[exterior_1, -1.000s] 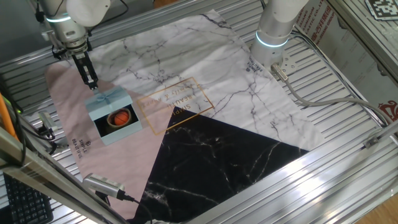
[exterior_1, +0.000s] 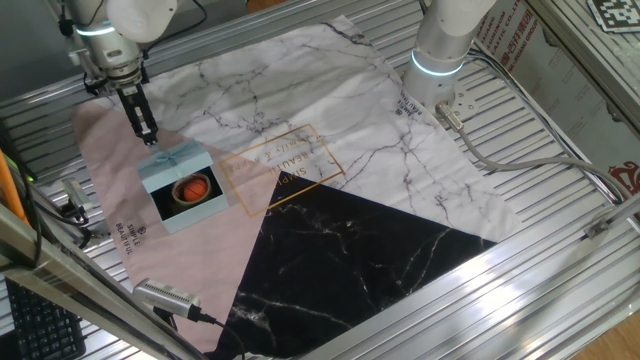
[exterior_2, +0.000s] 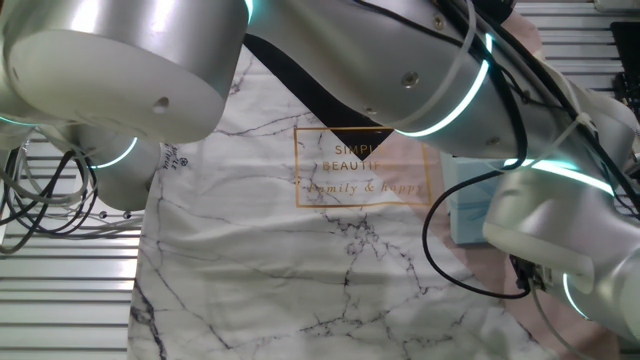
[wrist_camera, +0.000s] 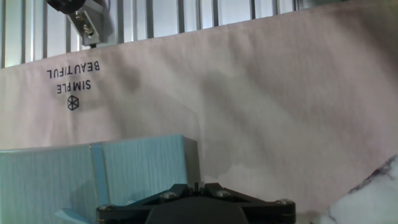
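On the pink part of the cloth stands a light-blue gift box with a ribbon bow on the lid part at its far side. The rest of its top is uncovered, showing a dark inside. In there sits an orange ball with dark lines, ringed by a small tan round holder. My gripper points down just behind the box's bow side. In the wrist view, my gripper has its fingertips together, nothing visible between them, close to a corner of the blue box. Contact with the box cannot be told.
The marble-patterned cloth is bare to the right of the box. A silver camera-like device with a cable is at the front left, near a metal frame post. The arm base stands at the back right.
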